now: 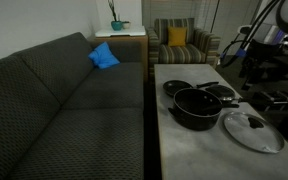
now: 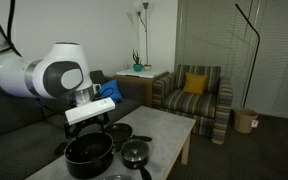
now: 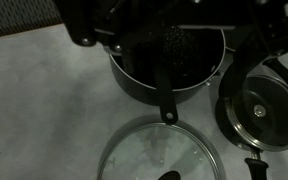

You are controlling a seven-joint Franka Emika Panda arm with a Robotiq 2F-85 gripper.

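My gripper (image 1: 246, 68) hangs in the air at the right of the table, its fingers spread. Seen from exterior view 2, the gripper (image 2: 88, 125) overlaps the area above the large black pot (image 2: 88, 156). At the top of the wrist view its dark, open fingers partly cover the pot (image 3: 134, 84), and nothing shows held. A glass lid (image 1: 252, 132) with a dark knob lies flat beside the pot (image 1: 194, 112). The smaller saucepan (image 3: 269, 112) appears at the right of the wrist view, seemingly with a glass cover. A black frying pan (image 1: 172, 87) sits behind the pot.
All the cookware rests on a pale table (image 1: 189, 155); its near left part is bare. A dark sofa (image 1: 79, 105) with a blue cushion (image 1: 105, 56) runs along the left. A striped armchair (image 2: 196, 100) stands beyond the table's far end.
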